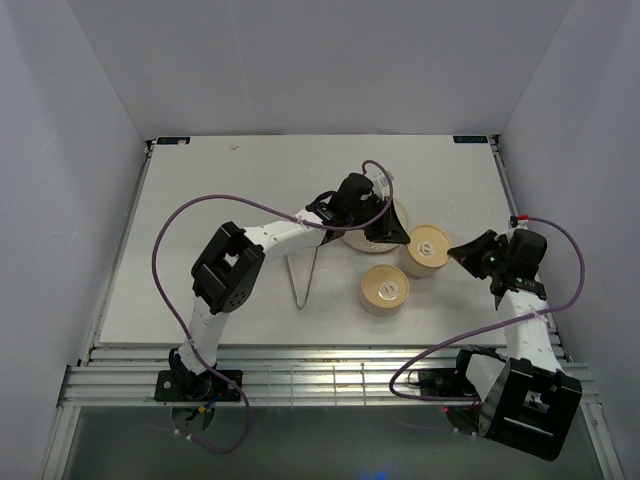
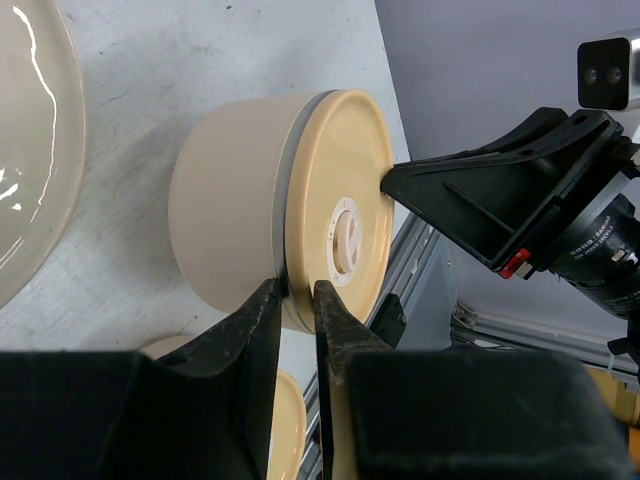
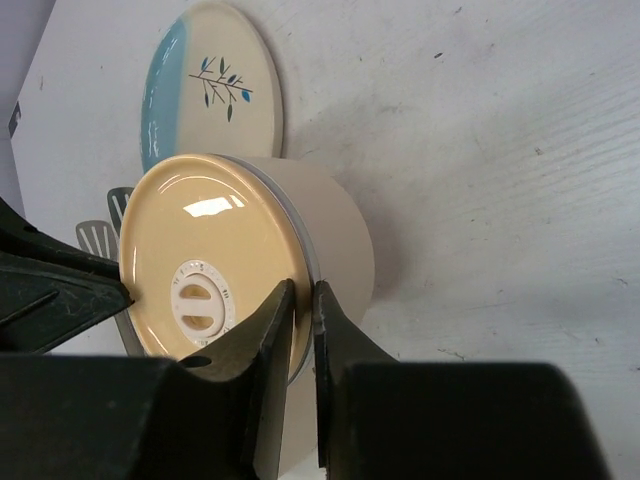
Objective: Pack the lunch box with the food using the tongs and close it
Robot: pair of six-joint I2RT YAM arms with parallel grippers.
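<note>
A round lunch box [image 1: 426,248] with a tan lid sits between my grippers. My left gripper has its fingertips at one side of the lid's rim, and my right gripper is at the opposite side. Both show only a narrow finger at the rim; whether either has closed on it I cannot tell. A second lidded box [image 1: 385,285] stands nearer the front edge. An oval plate [image 3: 225,80] with a blue band and leaf pattern lies behind the lunch box, partly under my left arm in the top view.
Slotted utensils [image 3: 96,236] lie left of the plate. The back and far left of the white table [image 1: 200,165] are clear. The front rail [image 1: 310,355] runs along the near edge.
</note>
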